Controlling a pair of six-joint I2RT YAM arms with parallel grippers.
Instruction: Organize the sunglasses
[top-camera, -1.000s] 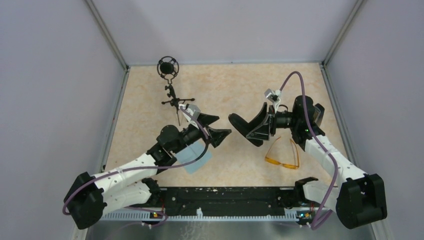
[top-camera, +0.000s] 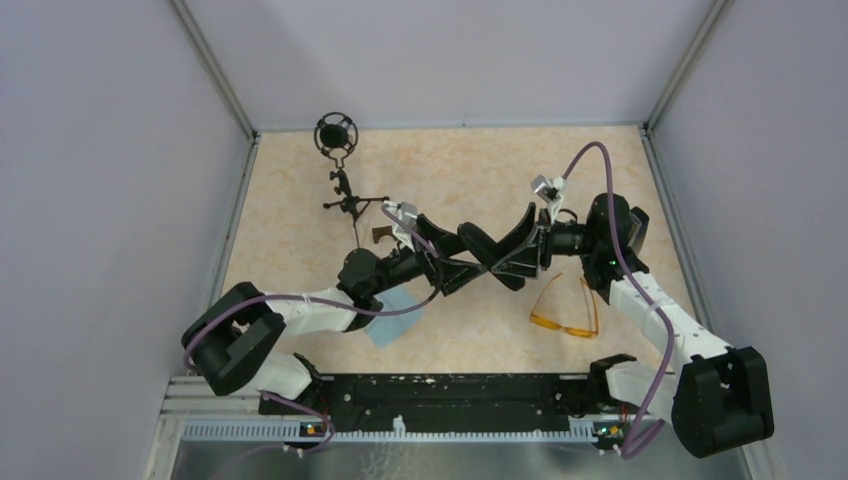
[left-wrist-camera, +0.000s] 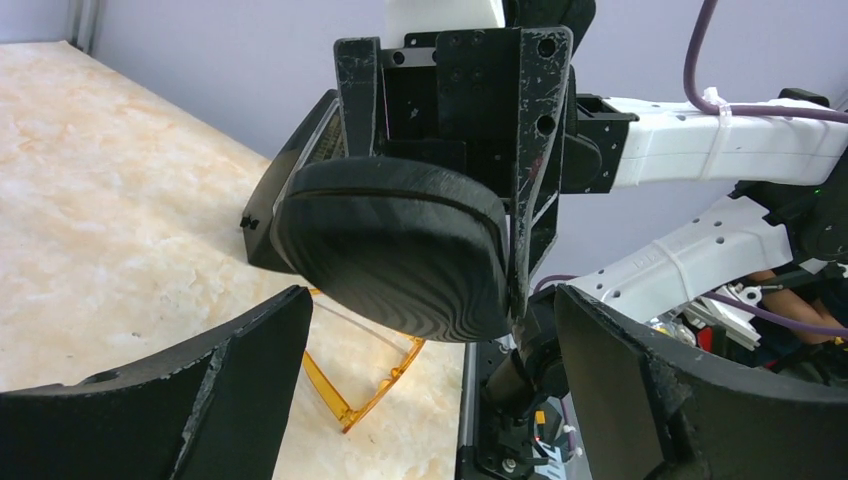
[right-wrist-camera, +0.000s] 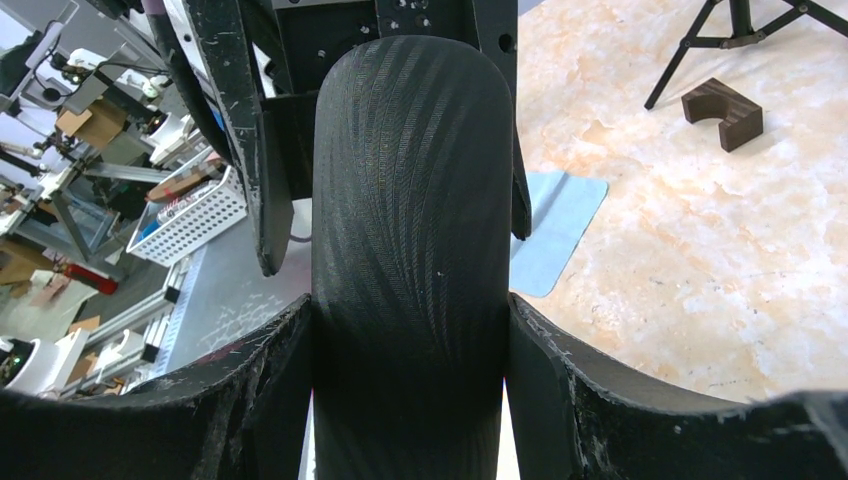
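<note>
A black sunglasses case (top-camera: 482, 243) is up above the middle of the table, with my right gripper (top-camera: 512, 262) shut on it. The right wrist view shows the case (right-wrist-camera: 412, 230) upright between both fingers, which touch its sides. My left gripper (top-camera: 466, 262) faces the case from the left, its fingers open around the case's near end. In the left wrist view, the case (left-wrist-camera: 395, 250) lies ahead of the spread fingers (left-wrist-camera: 235, 385), and I see no contact. Orange-framed sunglasses (top-camera: 565, 326) lie on the table at the right front, legs spread.
A light blue cloth (top-camera: 396, 322) lies under the left arm. Behind it are a brown notched block (right-wrist-camera: 722, 112) and a black tripod stand (top-camera: 345, 185). A dark box (top-camera: 638, 228) is at the right edge. The table's back middle is clear.
My left gripper has moved right, from well apart from the case to close around its end. The right arm and case have hardly moved; the sunglasses lie where they were.
</note>
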